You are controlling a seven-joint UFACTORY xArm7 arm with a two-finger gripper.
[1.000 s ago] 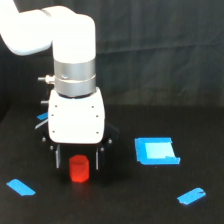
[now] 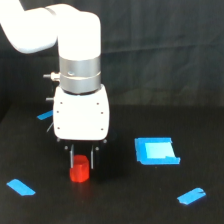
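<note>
A small red object (image 2: 79, 173) stands upright on the black table, left of the middle. My white gripper (image 2: 82, 156) points straight down over it. Its dark fingers have drawn in to about the object's width, one at either side of its upper part, but the fingers are not shut on it. Contact at the fingertips is hard to make out against the dark background. The object's base appears to be at table level.
To the right lies a white square bordered with blue tape (image 2: 158, 151). Blue tape strips mark the table at front left (image 2: 20, 187) and front right (image 2: 191, 196). Open black table lies between the gripper and the square.
The fingers have moved closer together, from wide apart to about the red object's width. The hand has shifted slightly right and up in the picture. The red object looks unmoved.
</note>
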